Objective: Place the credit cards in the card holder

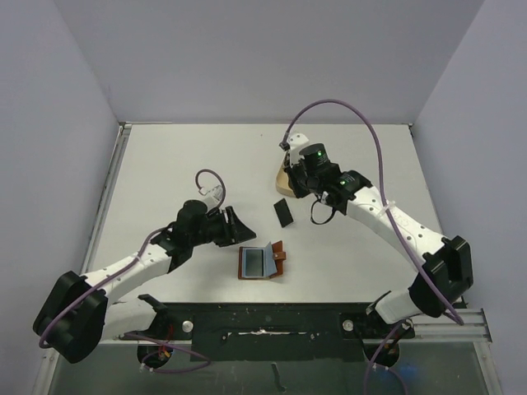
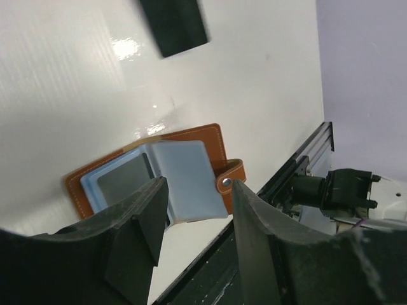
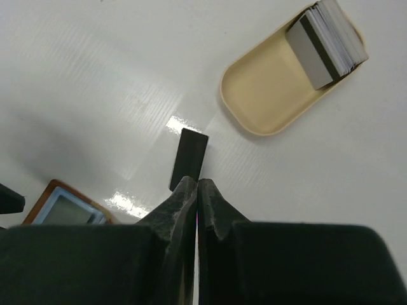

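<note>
The open brown card holder, with its clear sleeves, lies on the table near the front edge. Over its upper left side, my left gripper is open and empty; the left wrist view shows the holder ahead of and below its spread fingers. My right gripper is shut and empty above the table; a dark card lies on the table below it, behind and to the right of the holder. The card also shows in the left wrist view as a blurred dark strip at the top.
A beige tray stands at the back, with a stack of cards leaning at its far end. My right arm partly covers it in the top view. Table between tray and holder is bare except for the dark card; a dark bar borders the front.
</note>
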